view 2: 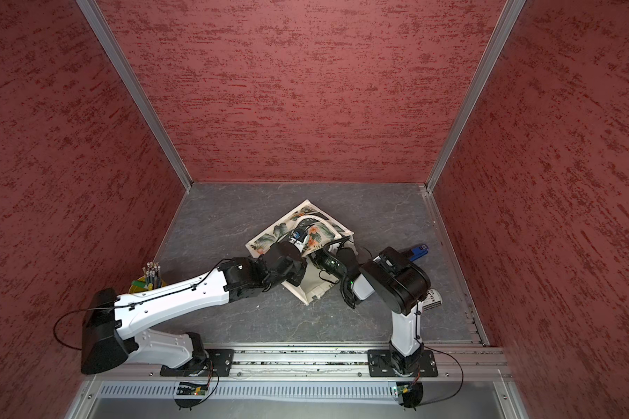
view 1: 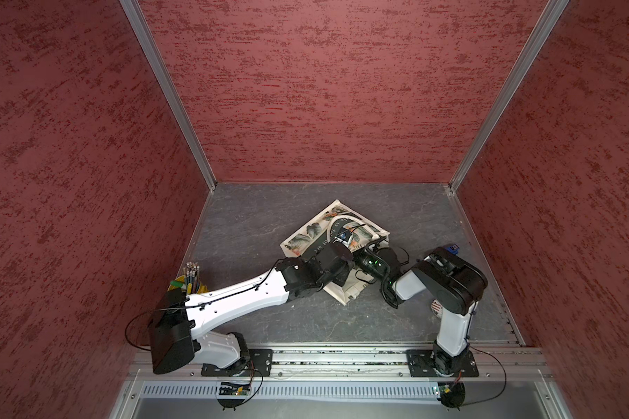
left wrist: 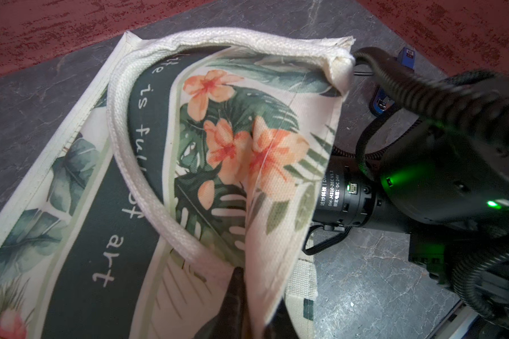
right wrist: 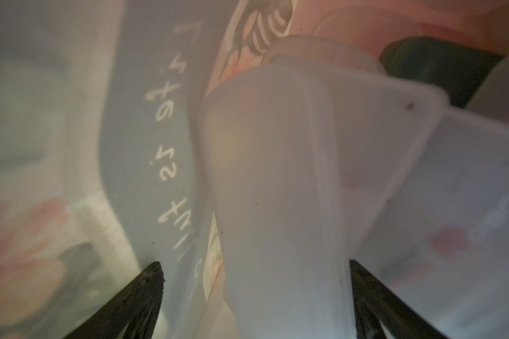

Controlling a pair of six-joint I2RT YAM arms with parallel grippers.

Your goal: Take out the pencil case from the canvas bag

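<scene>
The floral canvas bag [view 1: 307, 234] lies in mid-table, also filling the left wrist view [left wrist: 73, 186]. My left gripper is shut on the bag's fabric at its lifted edge. My right arm reaches into the opening under that edge. In the right wrist view my right gripper is open inside the bag, its fingers either side of an upright translucent frosted case [right wrist: 274, 186]. Other translucent pieces and a dark green item [right wrist: 429, 65] lie beside it. Which of these is the pencil case I cannot tell.
A yellow cup of pens [view 1: 188, 282] stands at the left edge. A blue object [view 2: 415, 252] and a striped item [view 2: 429, 299] lie at the right. The back of the table is clear.
</scene>
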